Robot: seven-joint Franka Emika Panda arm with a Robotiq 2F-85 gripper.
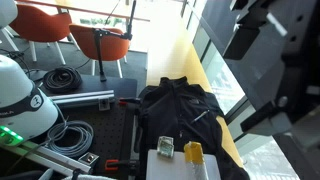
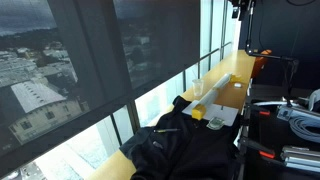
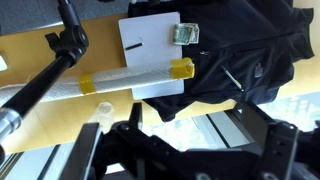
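In the wrist view my gripper stands open above the table's window-side edge, nothing between its dark fingers. Beyond the fingers lies a black jacket (image 3: 255,75), spread out over the wooden table. A white board (image 3: 150,45) rests beside it, partly against the cloth. Across the board runs a long pale roll (image 3: 130,78) with yellow bands, one at its end near the jacket. A small pale green and white item (image 3: 186,34) sits on the board near the jacket. Exterior view 2 also shows the jacket (image 2: 180,142) and the roll (image 2: 212,96).
A clear cup (image 3: 104,112) stands beside the roll, close to the window side. The robot's dark mounting surface (image 1: 112,125) and coiled cables (image 1: 62,80) border the table. Orange chairs (image 1: 100,42) are farther back. Bare wood (image 1: 180,58) shows past the jacket.
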